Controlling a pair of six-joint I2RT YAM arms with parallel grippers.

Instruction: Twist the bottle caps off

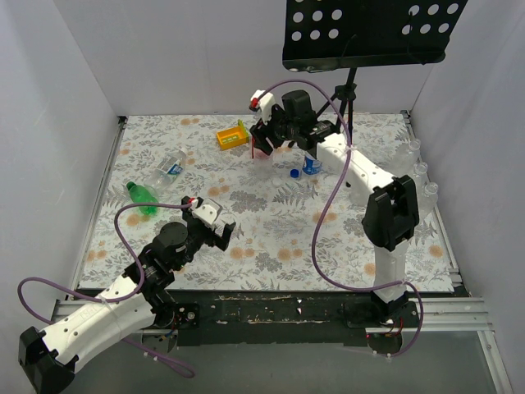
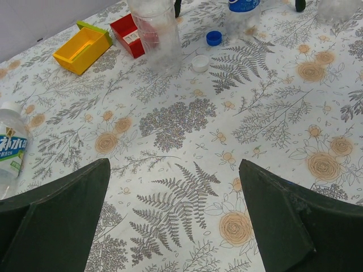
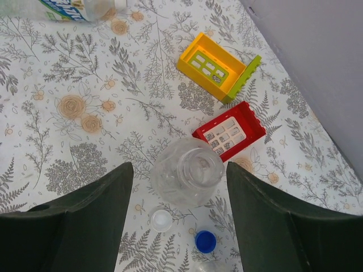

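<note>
A clear bottle [image 3: 190, 173] stands upright below my right gripper in the right wrist view. That gripper is open; its fingers flank the bottle's round clear top, which sits nearer the right finger. Whether a cap is on it I cannot tell; in the left wrist view the same bottle [image 2: 156, 34] is cut off at the top. Beside it lie a loose white cap [image 2: 200, 63] and a blue cap [image 2: 214, 38]. My left gripper hangs open and empty over the near left table. A labelled bottle [image 1: 166, 167] and a green bottle [image 1: 141, 195] lie at left.
Behind the bottle are a yellow basket [image 3: 211, 65] and a red basket [image 3: 231, 130]. A blue-labelled bottle [image 1: 312, 164] stands right of the caps; several clear bottles [image 1: 417, 176] line the right edge. A black stand [image 1: 349, 98] rises at the back. The table's middle is clear.
</note>
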